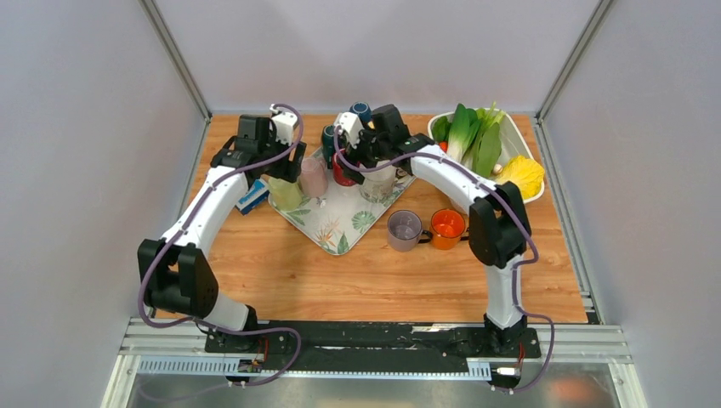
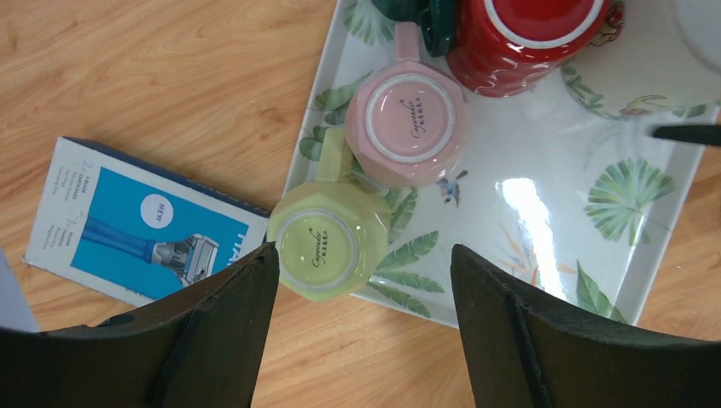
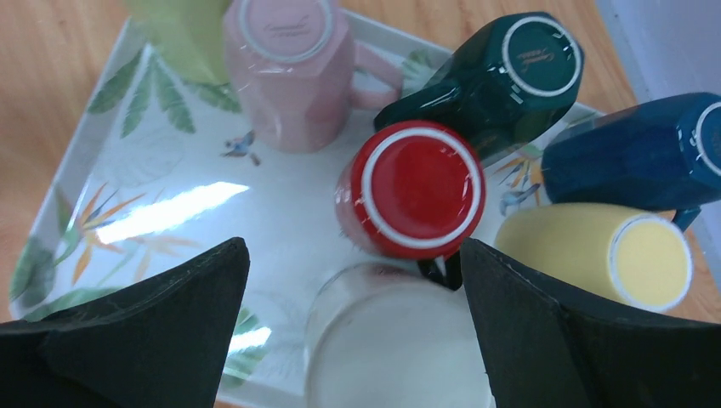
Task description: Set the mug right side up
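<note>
Several mugs stand bottom-up on a white leaf-patterned tray (image 1: 340, 234): yellow-green (image 2: 319, 246), pink (image 2: 408, 123), red (image 3: 421, 191), dark green (image 3: 536, 64), blue (image 3: 633, 153), yellow (image 3: 599, 255) and white (image 3: 395, 348). Which one the task means cannot be told. Above the yellow-green mug, my left gripper is open, its fingers (image 2: 225, 319) spread to either side and empty. Over the red and white mugs hangs my right gripper, also open and holding nothing; its right finger covers parts of the white and yellow mugs in the right wrist view.
A grey mug (image 1: 404, 230) and an orange mug (image 1: 448, 229) stand upright in front of the tray. A blue box (image 2: 144, 221) lies left of it. A white basket of vegetables (image 1: 514, 140) sits at the back right. The front table is bare.
</note>
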